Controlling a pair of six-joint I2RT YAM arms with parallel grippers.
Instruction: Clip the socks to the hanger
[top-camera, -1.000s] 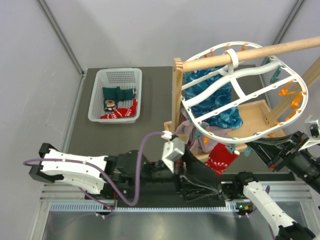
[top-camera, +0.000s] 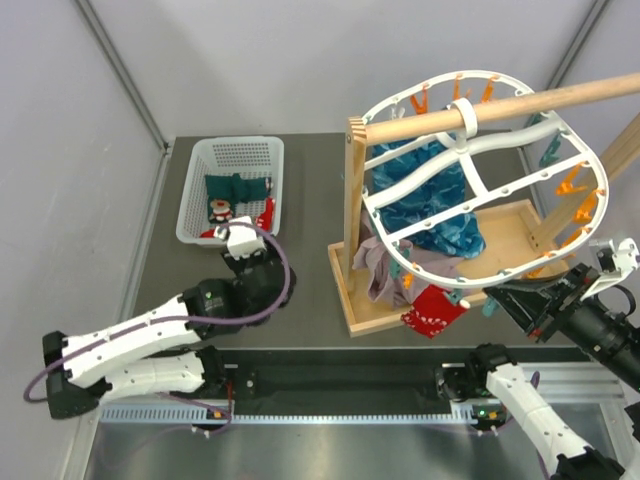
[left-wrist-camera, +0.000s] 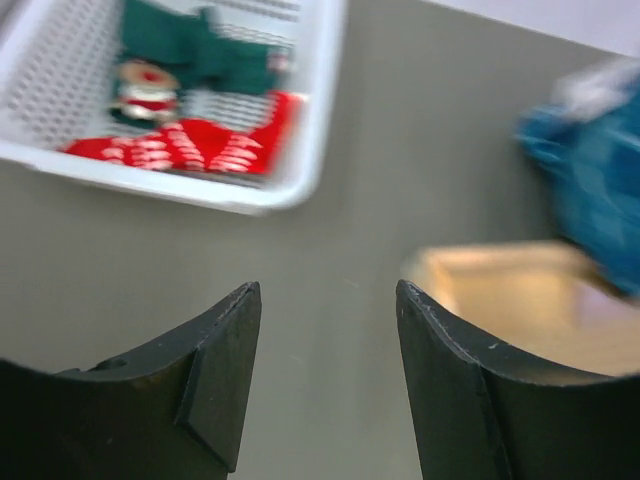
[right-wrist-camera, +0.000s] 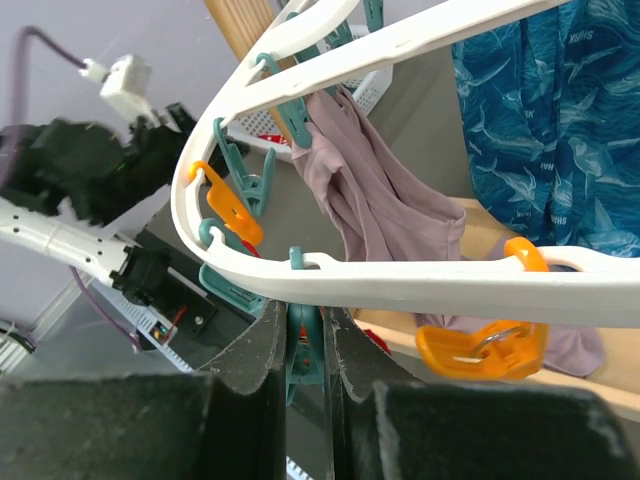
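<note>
One red sock with white spots (top-camera: 434, 312) hangs below the near rim of the white round hanger (top-camera: 398, 215), by a teal clip. In the left wrist view, a second red sock (left-wrist-camera: 190, 146) with white markings and a green sock (left-wrist-camera: 165, 45) with a figure on it lie in the white basket (left-wrist-camera: 270, 196). My left gripper is open and empty, short of the basket's near side. At the hanger's near right rim, my right gripper is shut on a teal clip (right-wrist-camera: 305, 345); no sock shows in that clip.
Blue patterned shorts (top-camera: 425, 215) and a mauve garment (top-camera: 380, 272) hang inside the wooden stand (top-camera: 354, 190). Orange clips (right-wrist-camera: 485, 350) and teal clips line the hanger. Bare grey table lies between basket and stand.
My left gripper has moved from beside the hanging red sock, left and away toward the basket. The hanging sock has swung slightly left. My right arm has barely moved.
</note>
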